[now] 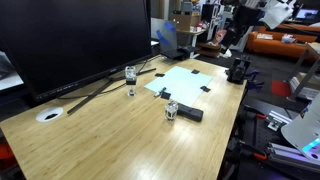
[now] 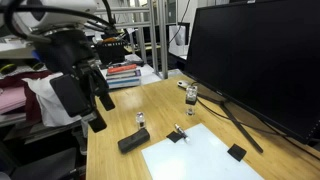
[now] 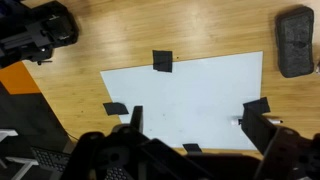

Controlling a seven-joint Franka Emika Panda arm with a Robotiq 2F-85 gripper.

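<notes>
My gripper is open above the table, its fingers wide apart with nothing between them. Below it lies a white sheet (image 3: 185, 90), held at its edges by black tape pieces. A thin marker-like item (image 3: 268, 121) rests at the sheet's right edge in the wrist view, partly hidden by a finger. The dark block (image 3: 295, 40), perhaps an eraser, lies off the sheet at the upper right. In exterior view 2 the block (image 2: 134, 140) is beside the sheet (image 2: 200, 158), near a small whitish bottle or cup (image 2: 140, 120).
A taller whitish bottle (image 1: 130, 78) stands in front of the large monitor (image 1: 90, 45). Some black device (image 1: 238, 72) sits at the table's right end. Open wooden surface (image 1: 90, 140) fills the near left. Books (image 2: 124, 78) are stacked farther back.
</notes>
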